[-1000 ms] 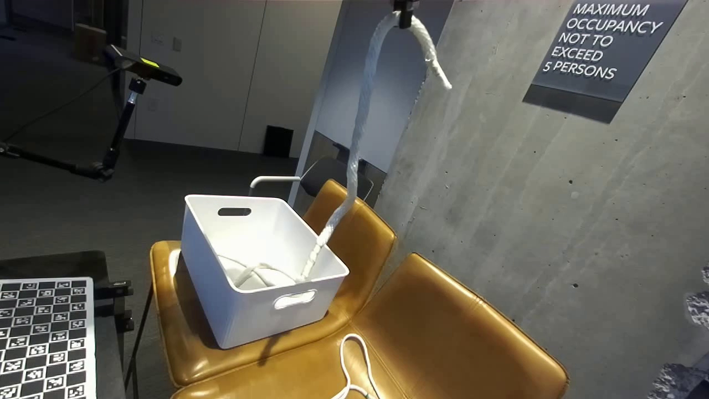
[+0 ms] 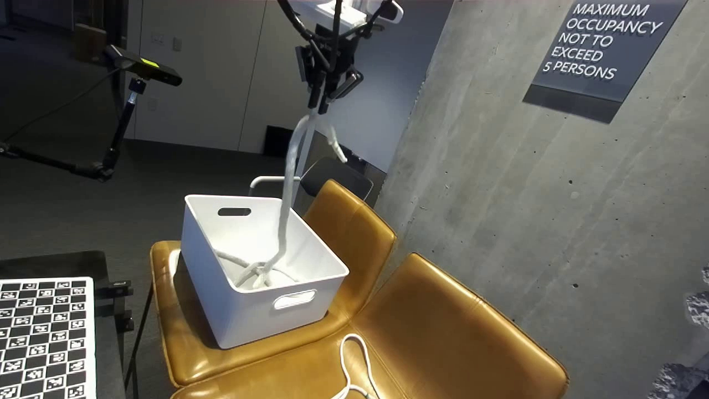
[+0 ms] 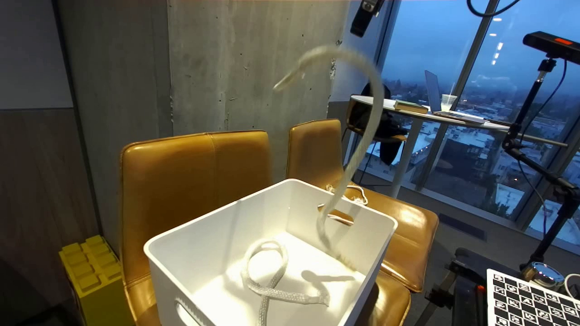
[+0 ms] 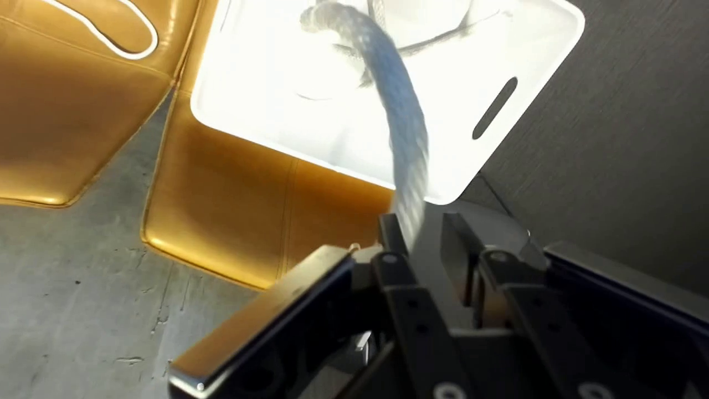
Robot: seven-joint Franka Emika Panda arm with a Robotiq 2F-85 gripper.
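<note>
A thick white rope point(image 3: 361, 146) rises out of the white bin point(image 2: 266, 312) and bends over at the top, its blurred free end hanging. In exterior view 2 nothing grips the top of the bend. Above the bin, my gripper point(image 2: 318, 105) points down at the rope's upper part. The wrist view shows a gap between the fingers, so the gripper is open. The rope passes up toward that gap, near the left finger; whether it touches is unclear. More rope point(image 3: 272, 290) lies looped on the bin floor.
The bin stands on a tan leather chair point(image 2: 166, 312). A thin white cord point(image 2: 345, 362) lies on the neighbouring chair. A concrete wall point(image 2: 498, 199) rises behind, and a checkered board point(image 2: 46, 339) sits at the left. The bin's top is open.
My gripper has moved left and lower, over the bin. The rope's upright length has come with it, from the bin's right edge to above its inside.
</note>
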